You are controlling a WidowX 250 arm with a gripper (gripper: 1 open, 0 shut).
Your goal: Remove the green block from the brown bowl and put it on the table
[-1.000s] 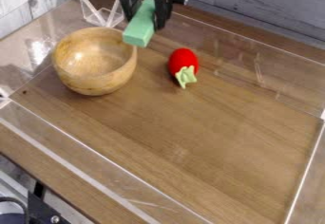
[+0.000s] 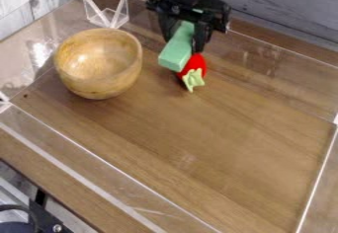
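Observation:
The green block (image 2: 177,47) hangs tilted from my gripper (image 2: 187,26), which is shut on its upper end. It is to the right of the brown bowl (image 2: 99,65), clear of the rim, and partly covers the red object behind it. The bowl stands on the left part of the table, and its inside looks empty. How far the block is above the table cannot be told from this one view.
A red strawberry-like toy (image 2: 195,71) with a pale green top lies just below and right of the block. A clear folded plastic piece (image 2: 107,12) stands behind the bowl. Bare wooden table (image 2: 199,148) spreads across the front and right.
My gripper has carried the green block to the right and slightly toward the camera, from over the bowl's right rim to in front of the red toy. Bowl and toy have not moved.

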